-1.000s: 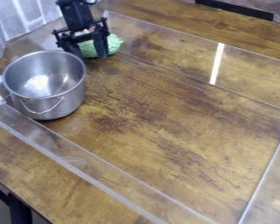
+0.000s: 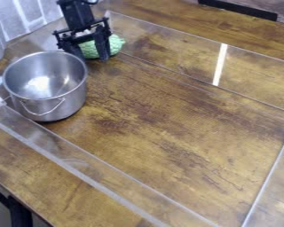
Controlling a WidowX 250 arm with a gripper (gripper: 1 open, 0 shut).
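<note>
My black gripper [image 2: 82,42] is at the upper left, lowered over a green cloth-like object [image 2: 114,46] on the wooden table. Its fingers are at that object, partly in front of it; whether they are closed on it is unclear. A large steel pot [image 2: 64,102] with a wire handle sits below and left of the gripper, apart from the green object.
The wooden table [image 2: 169,133] is bare across the middle and right, with clear strips running over it. A crumpled pale plastic sheet or cover is at the upper left, and a dark edge runs along the top right.
</note>
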